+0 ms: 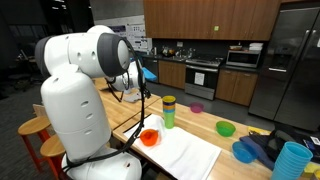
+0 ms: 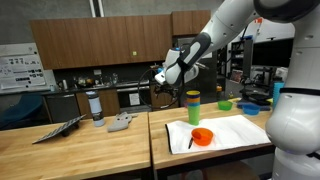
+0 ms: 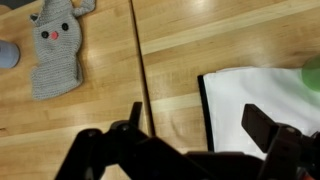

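Observation:
High over the wooden table, my gripper is open, and bare table shows between its fingers. In the second exterior view the gripper [image 2: 158, 82] hangs well above the tabletop. A grey knitted toy [image 3: 57, 52] lies flat at the upper left of the wrist view, apart from the fingers. A white cloth [image 1: 190, 147] is spread on the table, with an orange bowl [image 1: 149, 137] at its near side. Beside the bowl stands a tall green, yellow and blue container [image 1: 169, 113]. The wrist view cuts off most of a green object [image 3: 312, 73] at its right edge.
Toward the right are a pink bowl [image 1: 196, 107], a green bowl [image 1: 225, 128], a blue bowl [image 1: 245, 151] and a light blue cup [image 1: 291, 161]. A grey can [image 2: 95, 105] and a dark flat item [image 2: 62, 126] sit at the left. Much wooden surface there is bare.

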